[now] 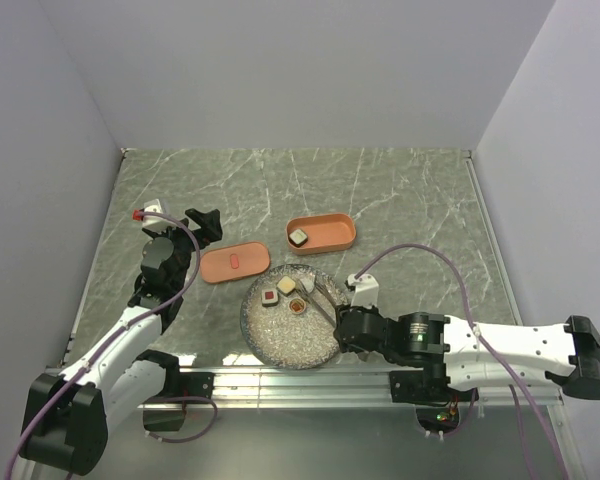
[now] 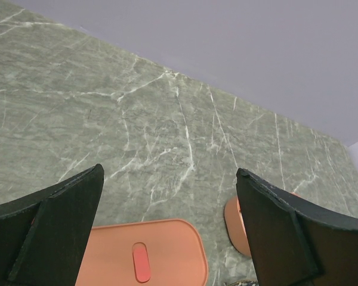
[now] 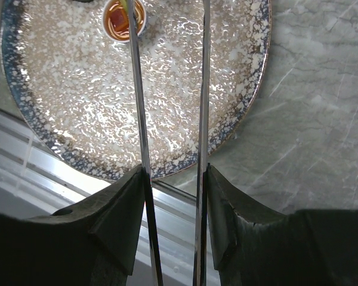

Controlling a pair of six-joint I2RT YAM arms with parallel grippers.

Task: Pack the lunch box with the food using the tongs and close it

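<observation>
The open lunch box (image 1: 320, 233) at the back holds one pale, dark-edged piece (image 1: 298, 238) at its left end. Its orange lid (image 1: 235, 262) lies flat to the left. On the round speckled plate (image 1: 285, 350) sit a small cup (image 1: 297, 306), a red-and-white piece (image 1: 269, 297), a yellowish piece (image 1: 286, 286) and a white piece (image 1: 307, 284). My right gripper is closed partway on metal tongs (image 3: 203, 107), whose two arms stand apart. The tong tips reach over the plate near the white piece; their contact cannot be seen. Empty and open, my left gripper hangs above the lid.
Bare marble table (image 1: 410, 190) spreads behind and to the right of the box. A metal rail (image 1: 280, 384) runs along the front edge, close to the plate. Walls rise at the back and sides.
</observation>
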